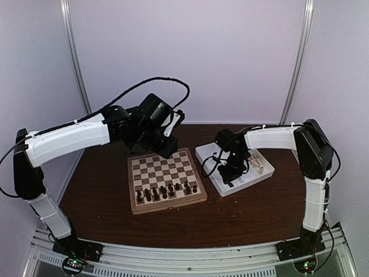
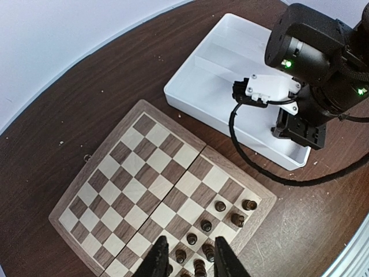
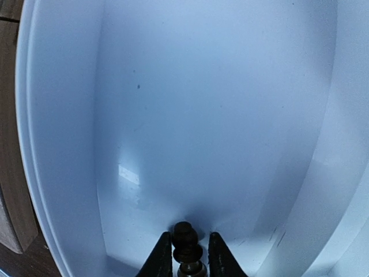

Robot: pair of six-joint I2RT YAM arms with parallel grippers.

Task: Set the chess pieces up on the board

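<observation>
The chessboard [image 1: 161,168] lies flat on the table, with several dark pieces [image 1: 155,194] standing along its near side. In the left wrist view they occupy squares near the board's lower right edge, such as one dark piece [image 2: 220,206]. My left gripper hangs over the board, open, with no piece seen held in it. Inside the white tray [image 1: 242,183], my right gripper is low and open. Between its fingers is a dark chess piece [image 3: 185,238], a small gap showing on its right; the piece's lower part is cut off by the frame.
Pale pieces [image 1: 256,163] lie in the tray's right section, behind a divider. The tray stands just right of the board, and the right arm reaches over it. Bare table [image 1: 242,219] lies in front of both.
</observation>
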